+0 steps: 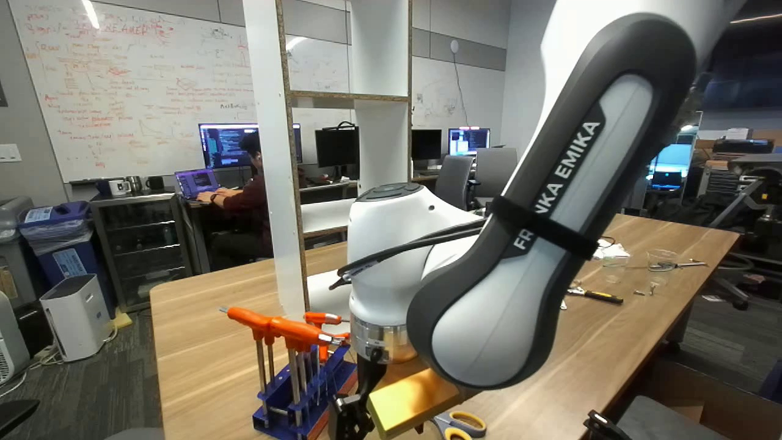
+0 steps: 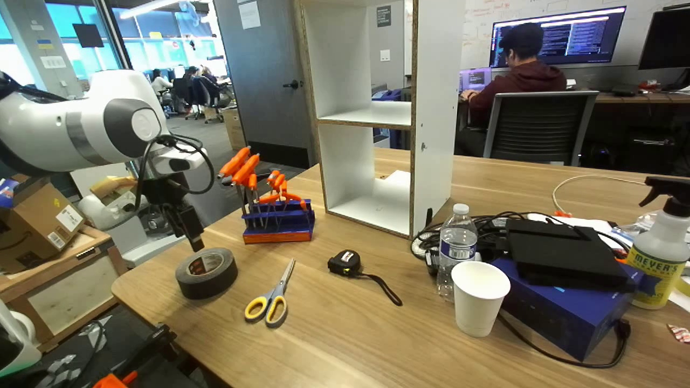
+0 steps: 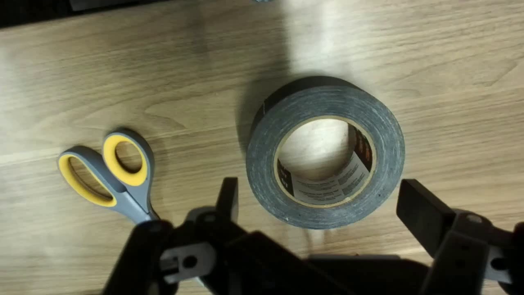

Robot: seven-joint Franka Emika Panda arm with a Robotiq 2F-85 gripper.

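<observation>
My gripper stands open above the table, its two black fingers spread wide with nothing between them. A roll of dark grey tape (image 3: 265,172) lies flat just ahead of the fingertips in the wrist view, about as wide as the gap. From the second exterior view, the fingers hang over the tape roll (image 2: 210,284) near the table's left edge. Scissors with yellow and grey handles (image 3: 142,172) lie to the left of the roll in the wrist view, partly covered by a finger. Exterior view 1 does not show the tape.
A blue rack of orange-handled hex keys (image 2: 278,223) stands close behind the tape. A tape measure (image 2: 346,262) lies right of the scissors. Farther right are a paper cup (image 2: 478,297), a water bottle (image 2: 457,239) and a blue box (image 2: 563,304). A white shelf (image 2: 432,129) rises behind.
</observation>
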